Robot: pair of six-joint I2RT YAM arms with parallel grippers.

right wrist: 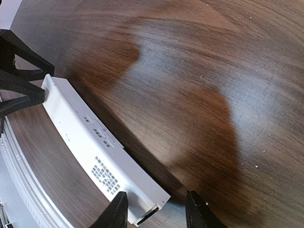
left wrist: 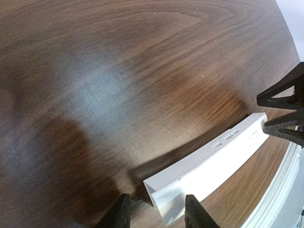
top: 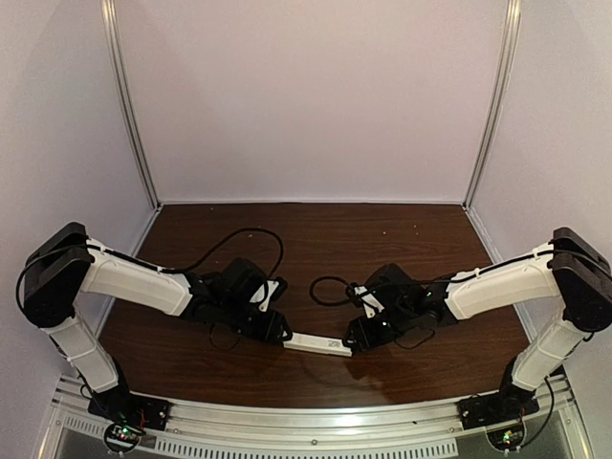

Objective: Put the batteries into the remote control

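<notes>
A long white remote control [top: 316,343] lies on the wooden table between my two grippers, one at each end. In the left wrist view its near end [left wrist: 168,204] sits at the open fingers of my left gripper. In the right wrist view the remote [right wrist: 95,147] has its near end at the open fingers of my right gripper, and the other gripper's black fingers show at its far end. I see no batteries.
The wooden table [top: 306,239] is clear behind the remote, apart from cables looping over the arms. A metal rail [top: 316,411] runs along the front edge, and pale walls enclose the sides and back.
</notes>
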